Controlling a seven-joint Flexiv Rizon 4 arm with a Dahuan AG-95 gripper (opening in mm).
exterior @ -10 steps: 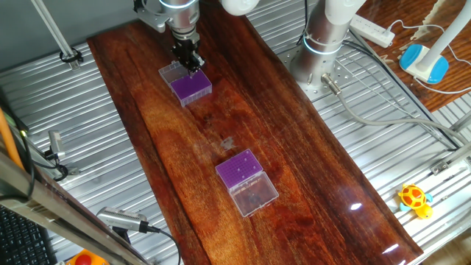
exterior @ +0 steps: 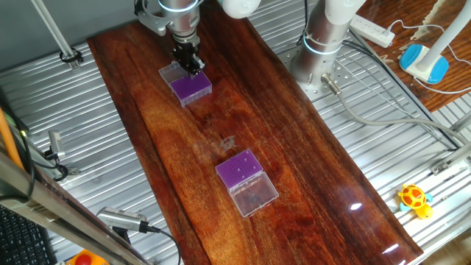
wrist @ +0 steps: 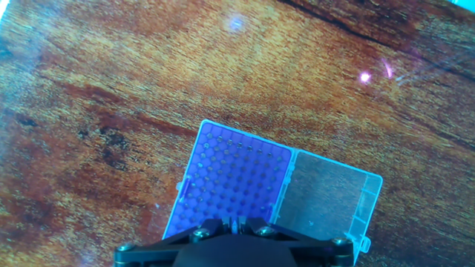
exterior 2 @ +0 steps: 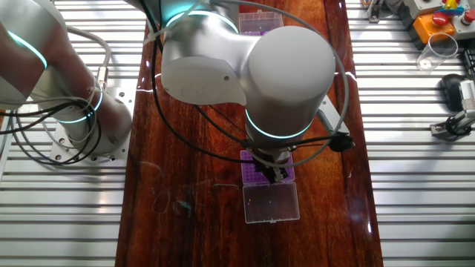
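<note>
A clear hinged box with a purple perforated rack (exterior: pixel 193 87) lies open at the far end of the wooden board. My gripper (exterior: pixel 193 72) points down over that rack, near its hinge side; whether it touches is unclear. From the opposite side, the purple rack (exterior 2: pixel 257 169) is partly hidden by the arm, with its clear lid (exterior 2: pixel 271 203) folded flat. In the wrist view the rack (wrist: pixel 236 174) shows rows of holes, and my gripper looks shut at its near edge. Nothing can be made out between the fingertips.
Another open box, its purple rack (exterior: pixel 239 169) holding a few small pale items, lies nearer the board's middle, with its clear lid (exterior: pixel 255 194) beside it. Bare wood separates the boxes. My own arm's base (exterior: pixel 313 66) stands beside the board.
Over the last second my gripper has come down very slightly toward the far rack. Both boxes have stayed in place.
</note>
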